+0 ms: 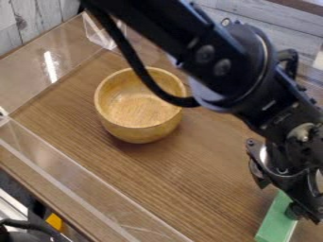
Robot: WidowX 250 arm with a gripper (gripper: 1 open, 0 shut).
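Observation:
My gripper (285,187) hangs low at the right of the camera view, its fingertips at the top end of a green rectangular block (277,223) near the lower right edge. The fingers partly cover that end, so whether they grip it cannot be told. A round wooden bowl (136,100) sits on the brown table (151,184) at upper left of centre, apart from the gripper.
Clear plastic edging runs along the table's left and front. A wooden wall (290,28) stands behind. A dark cable and a yellow piece (55,221) lie off the front-left edge. The table's middle is clear.

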